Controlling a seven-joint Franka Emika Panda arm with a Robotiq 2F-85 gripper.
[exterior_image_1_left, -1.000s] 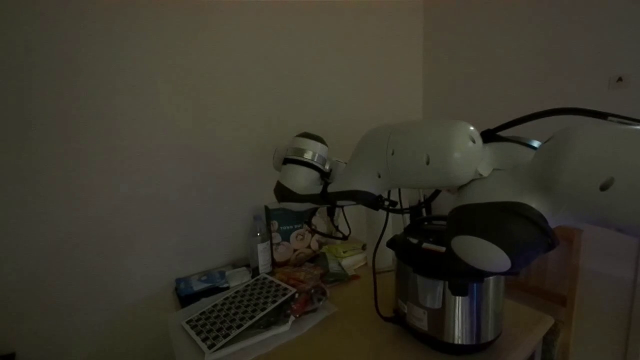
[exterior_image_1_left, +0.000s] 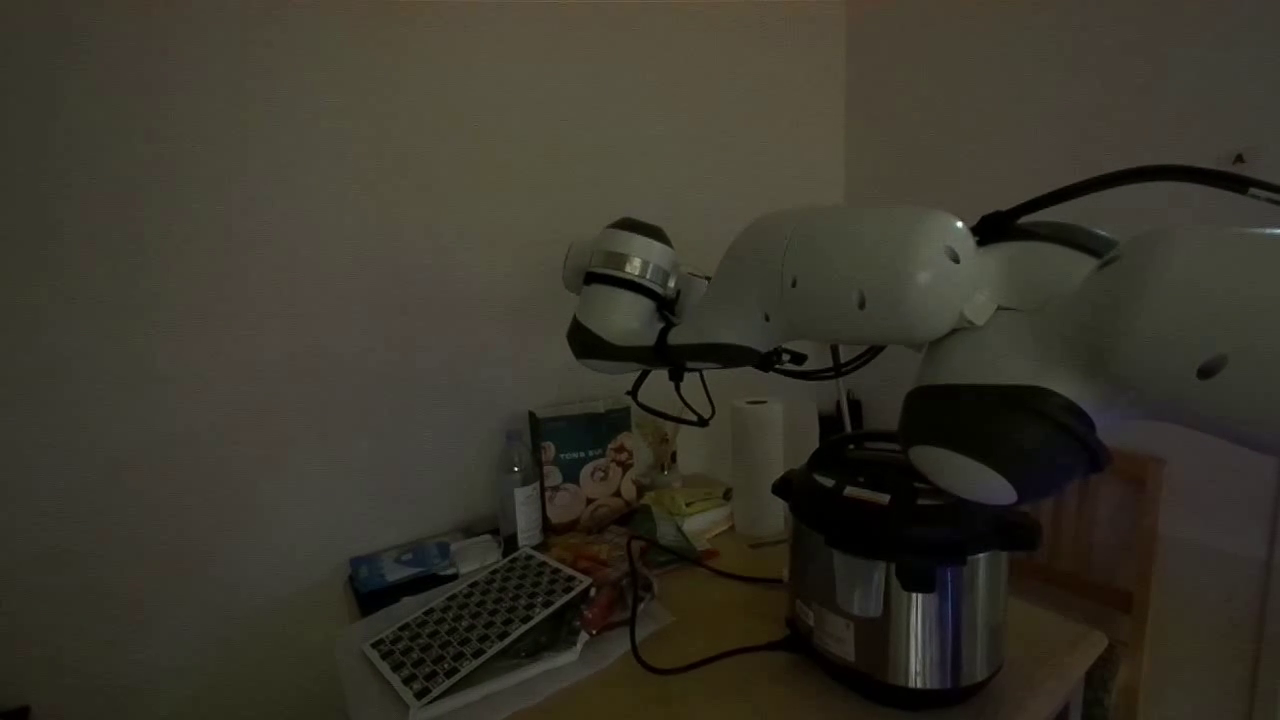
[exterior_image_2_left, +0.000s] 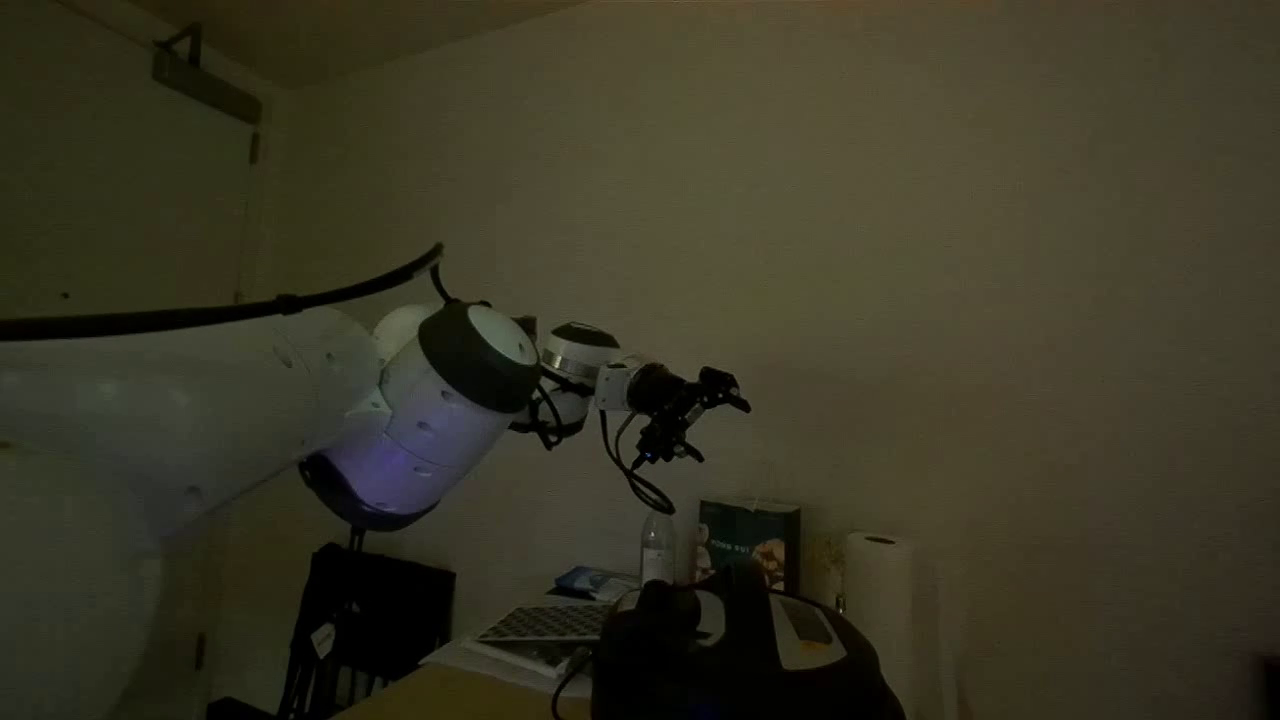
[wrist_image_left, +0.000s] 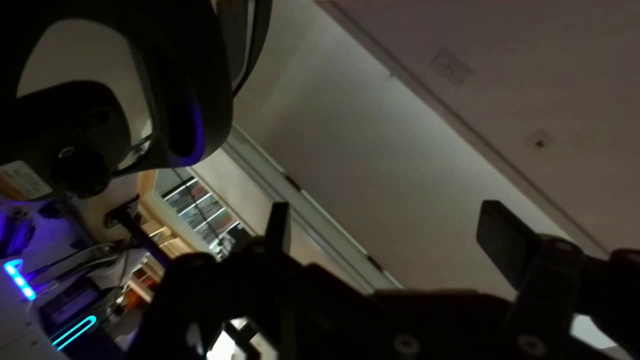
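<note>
My gripper (exterior_image_2_left: 721, 431) stands open in the air, above the level of the table, with nothing between its fingers. Its two dark fingertips are wide apart in the wrist view, with only the wall behind them. The arm hides the gripper in exterior view 1. A silver and black electric pressure cooker (exterior_image_1_left: 900, 600) stands at the right of the table, its black lid on top. A black power cable (exterior_image_1_left: 633, 612) loops over the wooden tabletop left of the cooker. Only the dark lid (exterior_image_2_left: 744, 648) of the cooker shows clearly in exterior view 2.
A black-and-white grid panel (exterior_image_1_left: 477, 626) leans over packages at the table's left. Behind are a clear bottle (exterior_image_1_left: 522, 504), a green food bag (exterior_image_1_left: 584, 462) and a paper towel roll (exterior_image_1_left: 757, 468). Bare tabletop (exterior_image_1_left: 708, 618) lies in front of the cooker's left side.
The arm has risen and shifted slightly right in exterior view 1. The cable, which hung upright beside the cooker, now lies in a loop on the table to the left.
</note>
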